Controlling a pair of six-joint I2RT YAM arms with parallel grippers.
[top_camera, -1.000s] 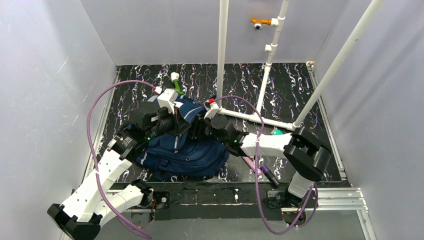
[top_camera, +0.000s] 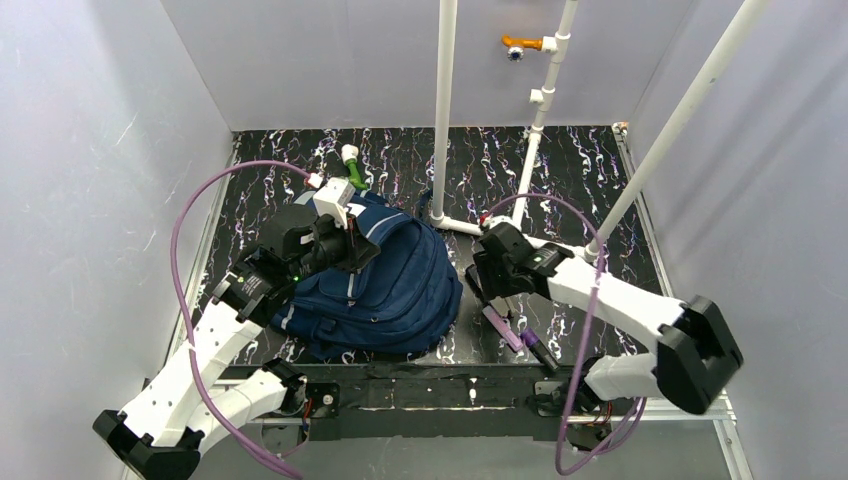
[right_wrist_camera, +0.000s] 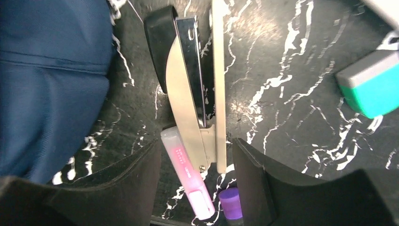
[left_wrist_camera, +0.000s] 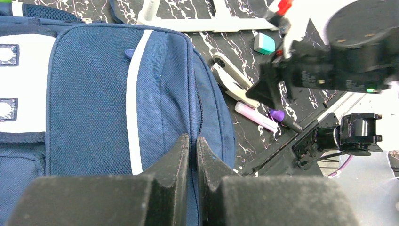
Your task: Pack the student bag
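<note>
The dark blue bag (top_camera: 390, 295) lies on the left half of the marbled table. In the left wrist view my left gripper is shut on the bag's edge, near a zip line. To the right of the bag my right gripper hangs part open above a beige and black stapler (right_wrist_camera: 183, 99), its fingertips on either side with nothing gripped. A pink highlighter (right_wrist_camera: 186, 172) lies against the stapler's lower end. Close by is a purple-capped marker (right_wrist_camera: 230, 203). A teal and grey eraser-like block (right_wrist_camera: 371, 84) rests farther right.
White pipes (top_camera: 445, 110) rise behind the bag and run along the table. A green piece with a white end (top_camera: 352, 165) lies behind the bag. Bare table shows at the back left and far right.
My right gripper has moved from the bag's opening rightward and is now over the stapler. The left arm and the bag have stayed in place.
</note>
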